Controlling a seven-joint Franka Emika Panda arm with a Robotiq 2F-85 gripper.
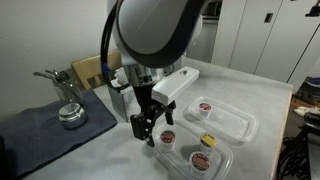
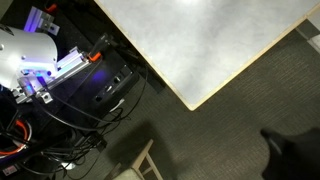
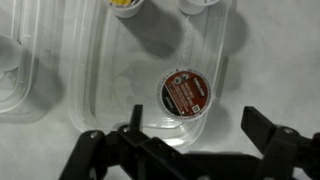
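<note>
A round pod with a brown-red lid sits in the near corner of a clear plastic tray. In exterior view 1 the same pod lies at the tray's left end, just below my gripper. The fingers stand open, with nothing between the fingers. In the wrist view the fingertips straddle the lower part of the pod from above, apart from it. The tray also holds a yellow-topped pod and another with a reddish label.
A second clear tray with one pod lies behind. On the dark mat at left are a metal pot and a holder of utensils. Behind the arm stands a grey tissue box. Bare table lies at front left.
</note>
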